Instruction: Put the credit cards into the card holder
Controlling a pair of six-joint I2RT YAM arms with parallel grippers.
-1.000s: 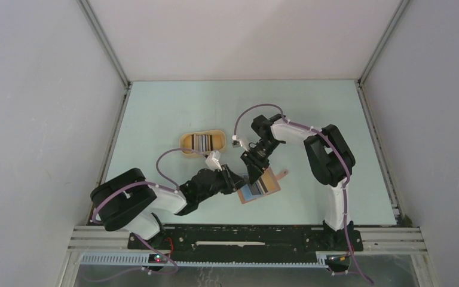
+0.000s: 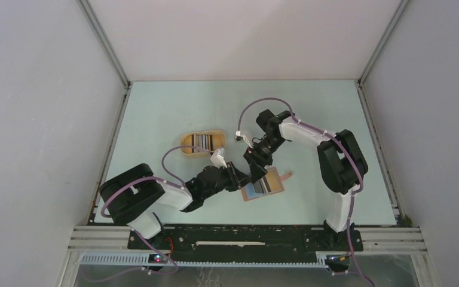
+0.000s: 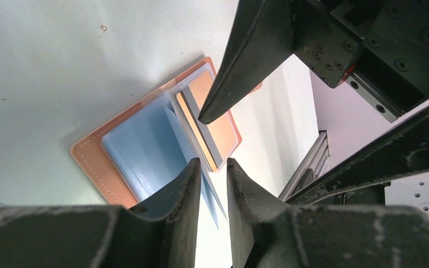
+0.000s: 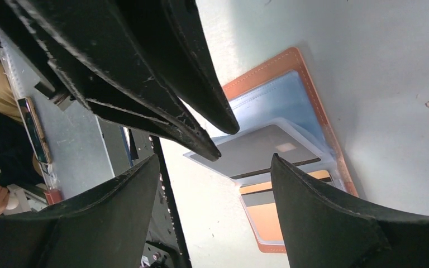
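Observation:
An open brown card holder (image 2: 277, 181) lies on the table, with blue-grey pages and clear sleeves. A dark grey card (image 4: 262, 146) rests in a raised clear sleeve (image 3: 208, 177). Orange cards with a grey stripe (image 3: 214, 117) show behind it. My left gripper is shut on the free edge of that sleeve; in the right wrist view its fingertips (image 4: 230, 126) pinch the sleeve's corner. Directly above the holder, my right gripper stands part open, nothing between its fingers. Its fingertip (image 3: 205, 116) appears close over the striped cards in the left wrist view.
A tan oval tray (image 2: 220, 137) with several cards (image 2: 203, 142) in a row stands behind my left arm. The holder's strap (image 2: 285, 176) sticks out to the right. Both grippers are close together over the holder; the table's right side is clear.
The holder has slid a little to the right, and my left gripper has moved right with it. My right arm has also shifted slightly to the right.

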